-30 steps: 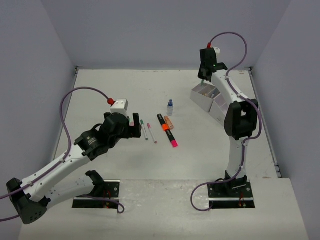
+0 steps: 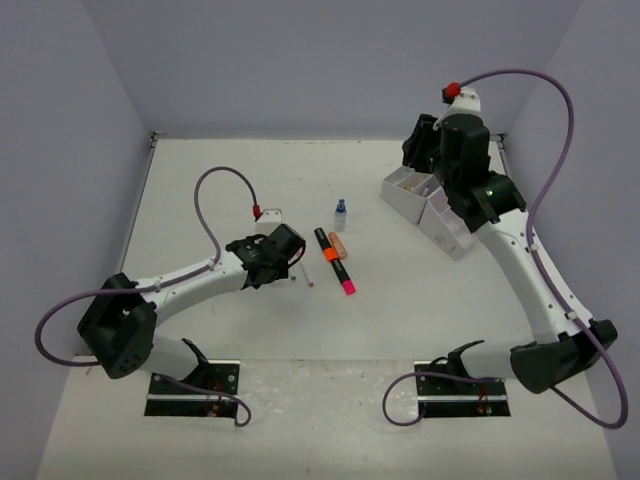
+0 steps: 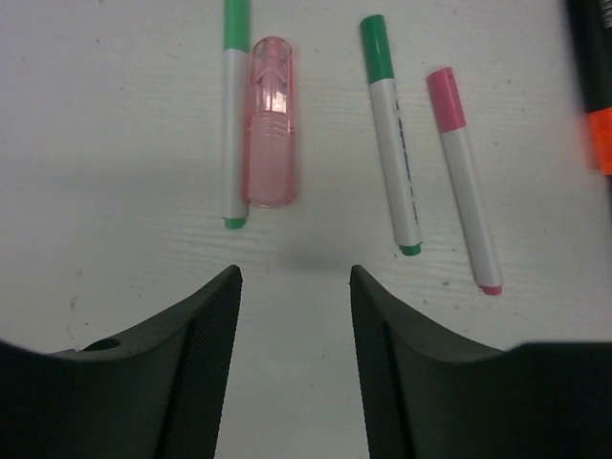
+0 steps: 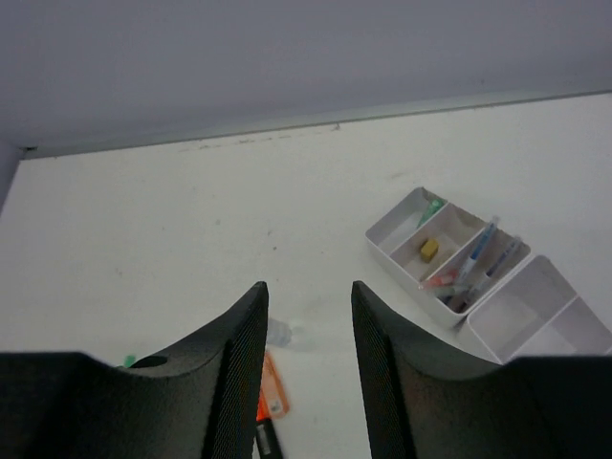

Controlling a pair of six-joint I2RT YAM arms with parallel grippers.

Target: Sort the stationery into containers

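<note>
My left gripper is open and empty above the table, with several pens ahead of its fingers. In the left wrist view lie a green-and-white marker [image 3: 235,134] touching a clear pink pen-like item [image 3: 271,143], a second green-capped marker [image 3: 390,134] and a pink-capped marker [image 3: 465,182]. High by the right-hand containers is my right gripper, also open with nothing between its fingers. The divided white box [image 2: 405,202] holds a green item [image 4: 430,211], a yellow piece [image 4: 428,249] and several pen-like items [image 4: 478,253].
Mid-table are a small blue-capped bottle [image 2: 340,217], an orange item [image 2: 337,245] and black stationery with orange and pink parts [image 2: 338,268]. A second white container [image 2: 445,226] adjoins the box; its visible compartments look empty. The table's back left is clear.
My left gripper has moved right, over the pens. The right arm has swung right, its gripper now open and away from the box; a pale item hanging beneath it a second ago is gone from there.
</note>
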